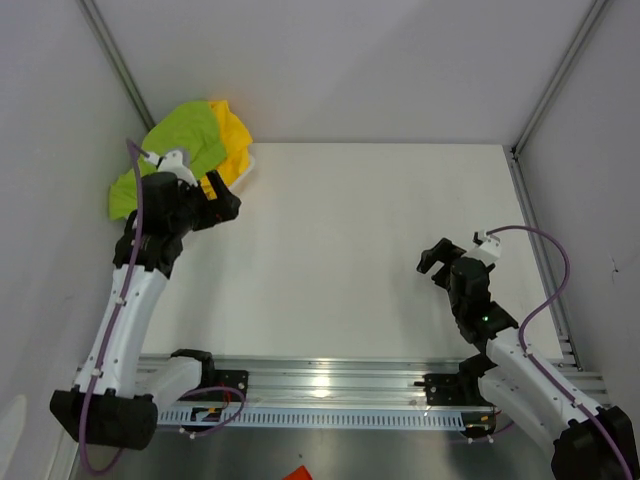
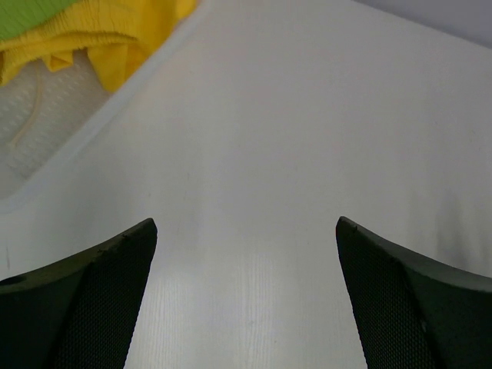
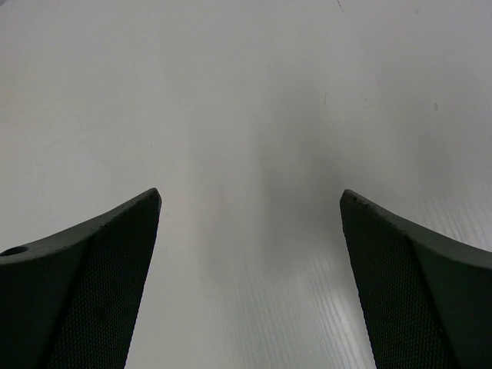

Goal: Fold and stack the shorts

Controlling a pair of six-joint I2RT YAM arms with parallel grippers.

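Green cloth [image 1: 185, 137] and yellow cloth [image 1: 235, 140], crumpled together, fill a white bin [image 1: 246, 170] at the table's back left. Whether these are shorts cannot be told from their bunched shape. Just in front and to the right of the bin, my left gripper [image 1: 224, 198] is open and empty. In the left wrist view, yellow cloth [image 2: 127, 50] and a bit of green cloth [image 2: 54, 15] show at the upper left, beyond the bin's rim [image 2: 115, 104]. Over the table's right side my right gripper [image 1: 432, 266] hangs open, only bare tabletop [image 3: 246, 154] between its fingers.
The white table [image 1: 330, 240] is bare across its middle and right. Grey walls enclose the back and sides. A metal rail [image 1: 320, 375] runs along the front edge, and a small red object [image 1: 298, 473] lies beyond it.
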